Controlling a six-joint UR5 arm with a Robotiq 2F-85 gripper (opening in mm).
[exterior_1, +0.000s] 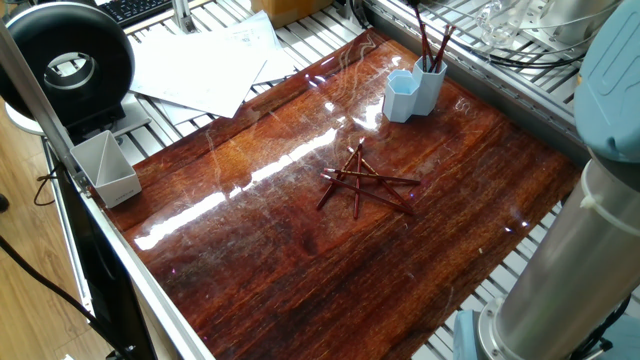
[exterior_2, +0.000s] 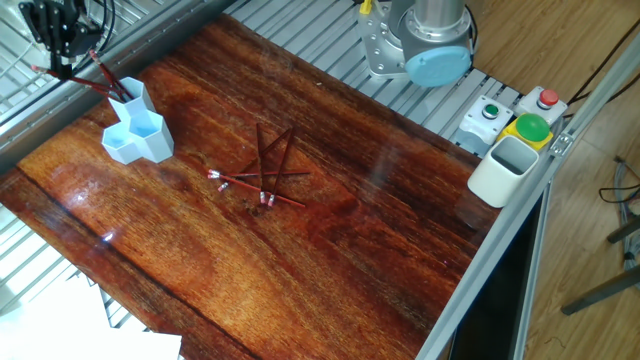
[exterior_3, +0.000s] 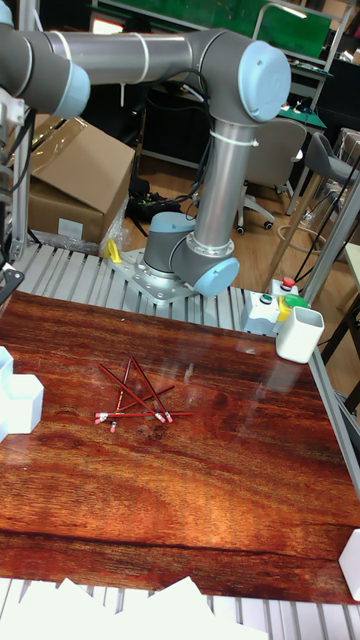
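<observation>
Several dark red pencils (exterior_2: 261, 165) with pale ends lie crossed in a loose pile on the wooden board (exterior_2: 300, 280). A light blue holder of joined hexagonal cups (exterior_2: 140, 136) stands near the board's edge, with a few pencils (exterior_1: 443, 45) leaning in its rear cup; the front cups look empty. My black gripper (exterior_2: 64, 74) shows at the top left of exterior view 2, beside the holder, its tips by the upper part of a leaning pencil (exterior_2: 84, 82). Whether its fingers are closed on that pencil cannot be made out.
A white open container (exterior_2: 501, 171) stands at one board corner, near the button boxes (exterior_2: 533, 127). Another white box (exterior_1: 106, 170) sits at the board's left edge in exterior view 1. White papers (exterior_1: 200, 70) lie beyond the board. Much of the board is bare.
</observation>
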